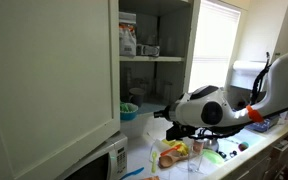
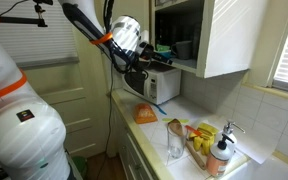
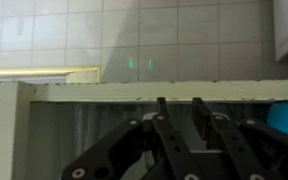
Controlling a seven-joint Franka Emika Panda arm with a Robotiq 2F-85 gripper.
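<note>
In the wrist view, my gripper is open, its two dark fingertips apart with no object visible between them. They reach to the pale shelf edge (image 3: 114,92), over the dim cabinet interior. At the right of that view a blue rounded thing (image 3: 287,116) is partly cut off. It may be the blue-green bowl (image 1: 128,109) seen on the low shelf of the open cabinet (image 1: 152,60). In the first exterior view, the gripper (image 1: 158,114) is to the right of that bowl, apart from it; its fingers are too small to judge there.
A white toaster oven or microwave (image 2: 164,84) stands beneath the cabinet. On the counter are an orange item (image 2: 145,113), a clear drinking glass (image 2: 176,138), yellow things (image 2: 207,131) and a soap bottle (image 2: 220,156). A bag (image 1: 127,40) occupies an upper shelf. The large cabinet door (image 1: 49,90) hangs open.
</note>
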